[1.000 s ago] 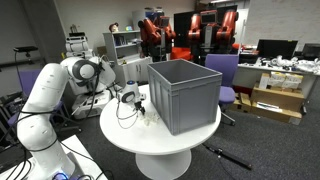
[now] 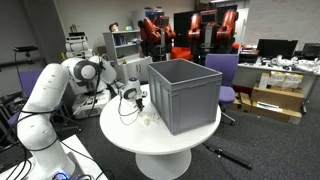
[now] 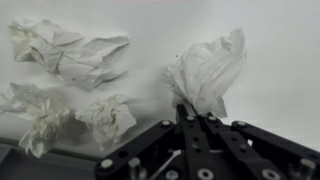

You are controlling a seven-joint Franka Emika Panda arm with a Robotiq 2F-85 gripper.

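Note:
In the wrist view, my gripper is shut at the lower end of a crumpled white tissue. The tissue's narrow end is gathered at the fingertips and its loose part fans out beyond them. Apart from it, on the left, are a long crumpled tissue, a balled one and a smaller one. From outside, the gripper is small and dark above the round white table, and the tissues show only as a pale patch near the bin.
A tall grey open-topped bin takes up the table's right half, close beside the tissues. A dark edge runs along the wrist view's lower left. The table's front is bare. A black cable hangs by the arm.
Over the last second, the wrist part of the arm has shifted slightly left and up from its place near the tissues. The bin and table stay as they were.

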